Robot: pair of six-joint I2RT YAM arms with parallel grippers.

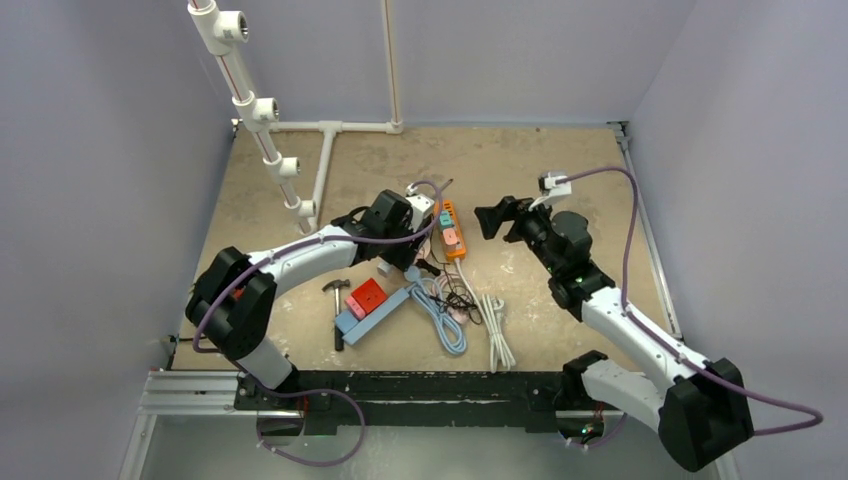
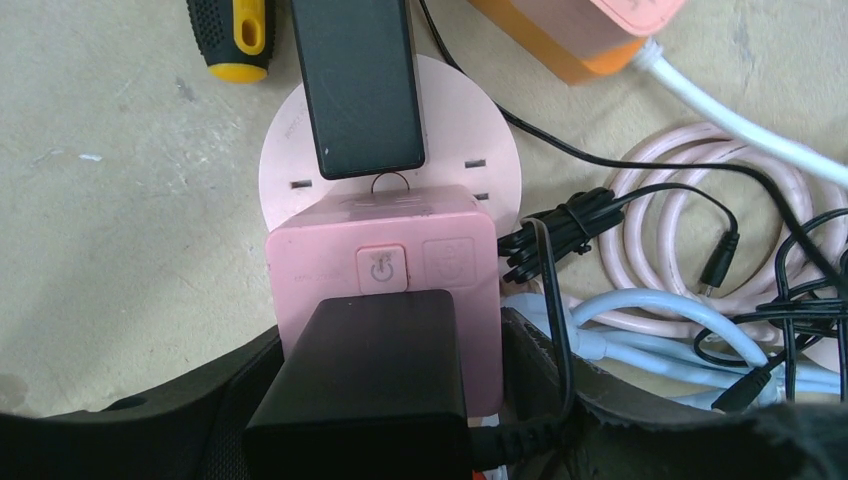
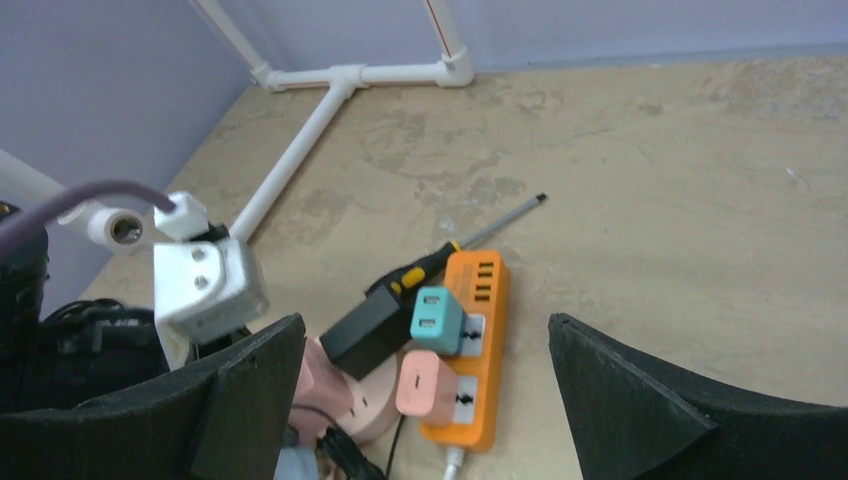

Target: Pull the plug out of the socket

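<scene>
In the left wrist view, a pink socket block [image 2: 440, 285] with a power button stands on a round pink base [image 2: 490, 150]. My left gripper is shut on this block, one finger at each side. A black adapter plug [image 2: 365, 370] sits against the block's near side, its cord [image 2: 553, 300] running up on the right. Against the far side is another black adapter [image 2: 360, 90]. Whether either is fully seated cannot be told. My right gripper is open and empty, well to the right of the block and raised above the table.
An orange power strip [image 1: 455, 241] with teal and pink cubes lies right of the left gripper. A screwdriver [image 3: 430, 265] lies behind it. Coiled blue cable [image 1: 447, 330], white cable [image 1: 497, 335], a hammer [image 1: 338, 310] and a red block [image 1: 367, 295] fill the front. The back right is clear.
</scene>
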